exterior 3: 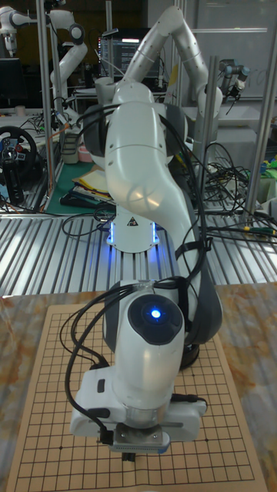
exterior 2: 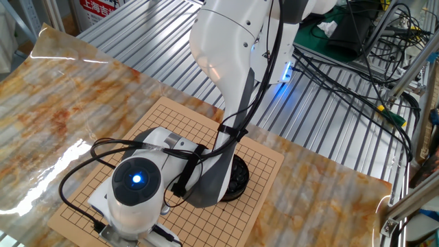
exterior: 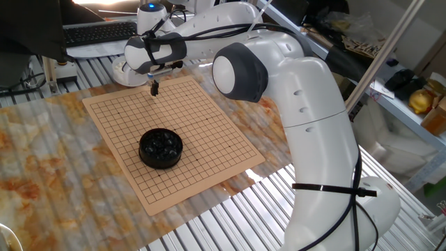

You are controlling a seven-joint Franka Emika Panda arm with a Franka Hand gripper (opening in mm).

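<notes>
A round black bowl [exterior: 160,149] holding several black stones stands on the tan gridded board [exterior: 223,143]. In exterior view 2 the same bowl [exterior 2: 237,180] is partly covered by the arm. My gripper [exterior: 155,89] hangs over the far part of the board, well apart from the bowl, fingers pointing down. Its fingers look close together, but they are too small here to tell whether they are open or shut, or whether anything is between them. From exterior view 3 the gripper [exterior 3: 128,456] shows only as a dark tip under the hand.
A white round container [exterior: 129,72] sits just past the board's far edge, close behind the gripper. A keyboard [exterior: 101,32] lies farther back. The marbled table cover [exterior: 63,167] left of the board is clear.
</notes>
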